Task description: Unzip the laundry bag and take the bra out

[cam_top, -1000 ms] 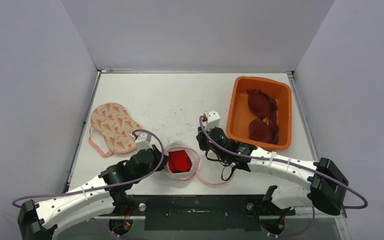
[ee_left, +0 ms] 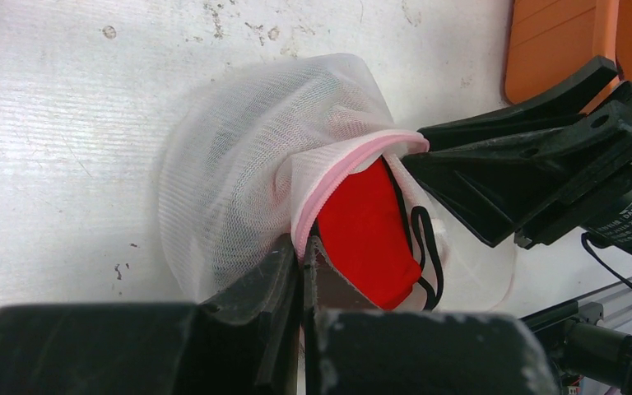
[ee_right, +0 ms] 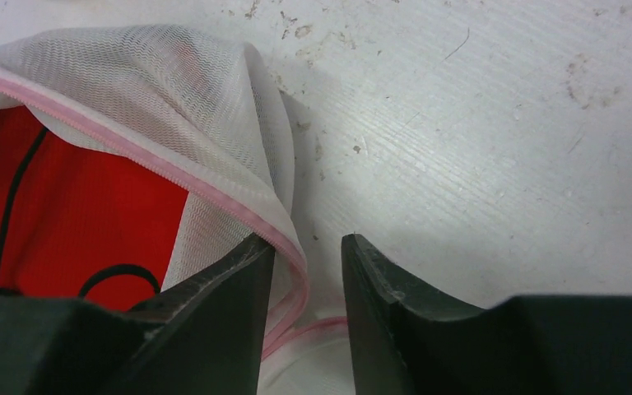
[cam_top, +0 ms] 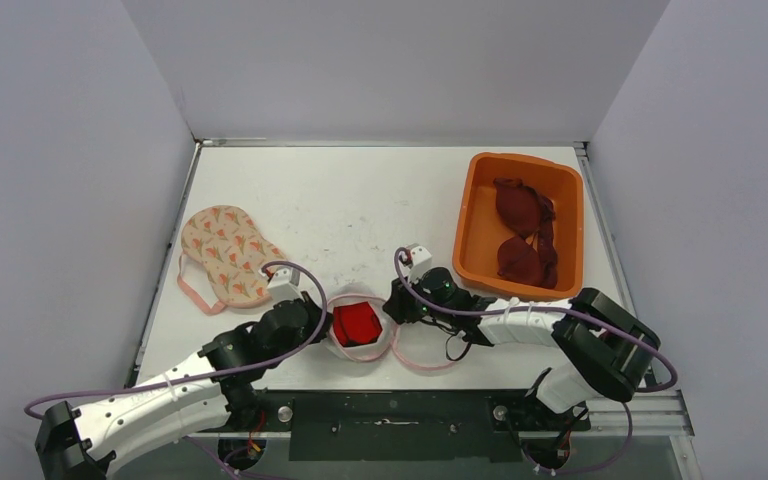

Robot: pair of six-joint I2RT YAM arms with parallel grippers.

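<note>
The white mesh laundry bag [ee_left: 239, 148] gapes at its pink-edged opening, and a red bra [ee_left: 370, 230] with black straps lies inside. My left gripper is shut on the bag's pink edge at the near side of the opening. Across the opening, my right gripper has its fingers parted, with the bag's pink edge [ee_right: 239, 210] running in between them near the left finger. In the top view the red cloth [cam_top: 357, 324] shows between the two grippers, while the fingertips there are too small to read.
An orange bin [cam_top: 470, 235] holding a dark red bra [cam_top: 518, 210] stands at the back right. A floral sleep mask [cam_top: 228, 250] lies at the left. Behind the bag, the table [cam_top: 360, 190] is bare.
The right gripper has come down and left to the bag's edge. The left arm has stayed still, and the bag remains nearly in place.
</note>
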